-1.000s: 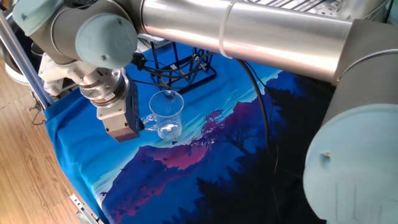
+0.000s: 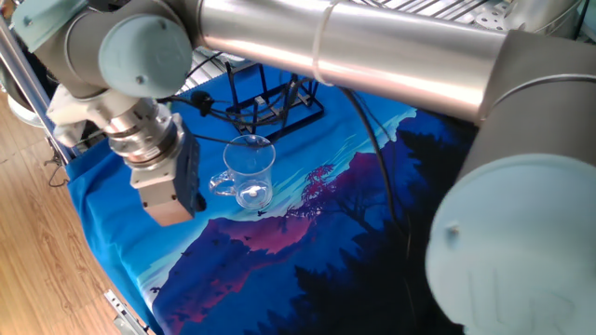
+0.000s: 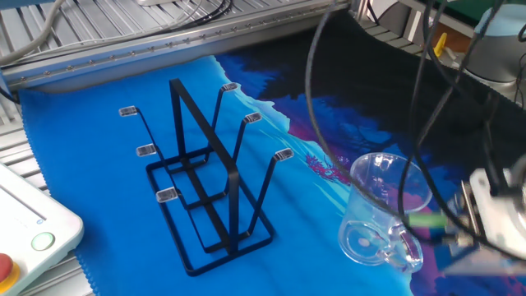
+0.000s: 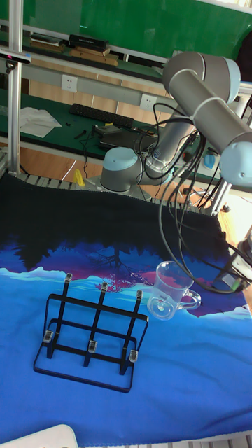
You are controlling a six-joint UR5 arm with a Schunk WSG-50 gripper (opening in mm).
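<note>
A clear glass mug (image 2: 250,173) stands upright on the printed cloth, and nothing shows inside it. Its handle points toward my gripper (image 2: 199,201) in exterior view 1. The gripper is beside the mug on the handle side, with a visible gap between its body and the handle in that view. In exterior view 2 the gripper (image 3: 436,222) is partly behind cables at the right edge, near the mug (image 3: 370,214). Its fingers are too hidden and blurred to tell how far apart they are. A black wire rack (image 4: 93,328) with several clear-tipped prongs stands near the mug.
Loose black cables (image 3: 312,90) hang from the arm and cross in front of the mug in exterior view 2. A white box with a red button (image 3: 6,267) lies at the left edge there. The cloth (image 4: 186,373) around the rack is clear.
In exterior view 1 my gripper has shifted left, away from the mug's handle, and slightly down in the picture. The mug and rack have stayed where they were.
</note>
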